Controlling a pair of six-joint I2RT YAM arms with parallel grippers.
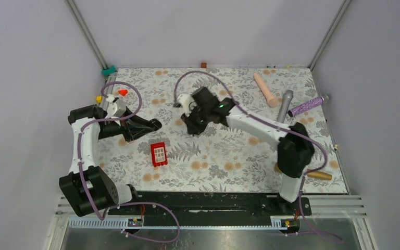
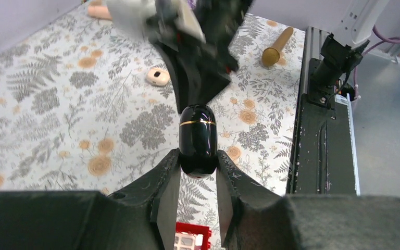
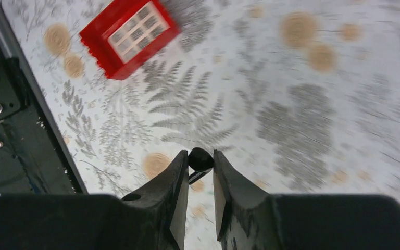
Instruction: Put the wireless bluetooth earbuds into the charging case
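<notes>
A glossy black oval charging case with a thin gold band is pinched between the fingertips of my left gripper, held up over the left side of the table. Its gold seam shows no gap on the side facing the left wrist view. My right gripper, blurred in the top view, is shut on a small black piece, probably an earbud; most of it is hidden by the fingers. From the top, the right gripper stands to the right of the case with clear space between. The inside of the case cannot be seen.
Below the left gripper lies a red tray with a light grid. A small cream object rests near the table's middle. Microphone-like items, one grey and one purple, lie at the right, with a gold one nearer the front.
</notes>
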